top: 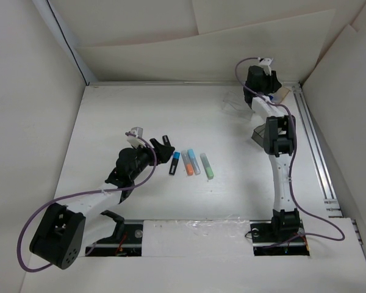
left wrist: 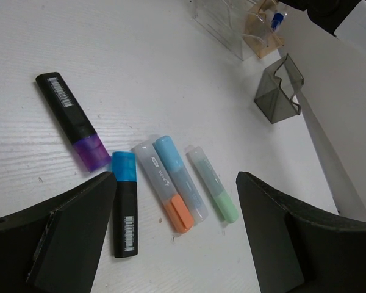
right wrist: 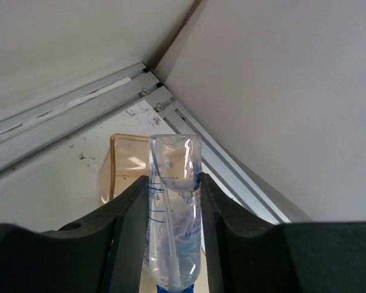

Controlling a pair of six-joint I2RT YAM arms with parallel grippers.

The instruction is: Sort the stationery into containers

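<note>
My right gripper is shut on a clear bottle-like item [right wrist: 174, 244] with blue markings, held over a tan-rimmed container [right wrist: 114, 162] in the back right corner. My left gripper is open above several pens: a black-purple one [left wrist: 67, 110], a black-blue one [left wrist: 125, 213], a clear-orange one [left wrist: 177, 212], a blue one [left wrist: 189, 189] and a green one [left wrist: 226, 204]. A clear container [left wrist: 219, 24] and a grey holder [left wrist: 274, 91] stand farther back at the right.
The table's left [top: 110, 110] is clear. White walls and a metal rail border the back and right, close to my right gripper.
</note>
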